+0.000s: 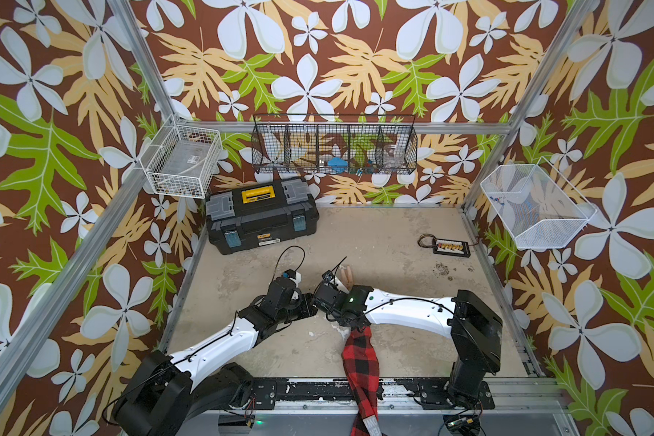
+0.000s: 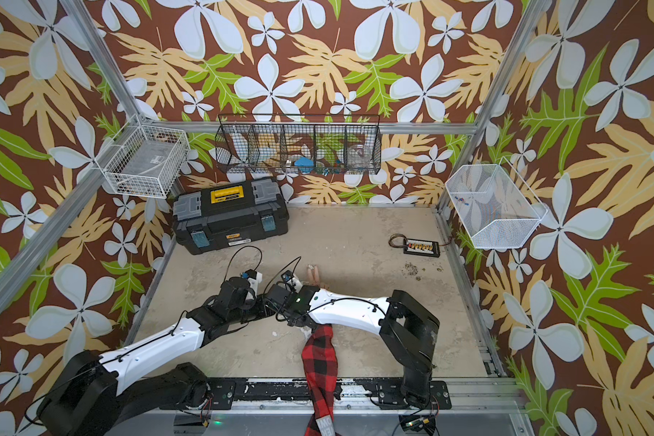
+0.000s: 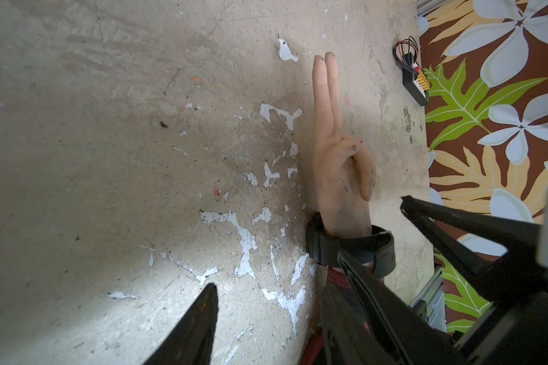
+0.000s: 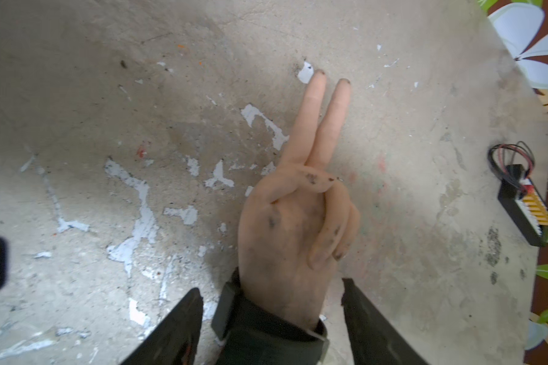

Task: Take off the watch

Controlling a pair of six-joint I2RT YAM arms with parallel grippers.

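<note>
A mannequin hand [image 4: 292, 237] lies palm up on the table, two fingers extended, its sleeve red and black check [image 1: 359, 356]. A black watch band [image 3: 347, 246] circles the wrist. My right gripper is over the wrist, fingers apart on either side of the band; whether they touch it is unclear. My left gripper stands open with bare table between its fingers, left of the wrist. My right arm partly hides the hand in the top views.
A black toolbox [image 1: 261, 218] sits at the back left, a small board with cables [image 1: 450, 247] at the right. Wire baskets [image 1: 334, 145] hang on the walls. The back middle of the table is clear.
</note>
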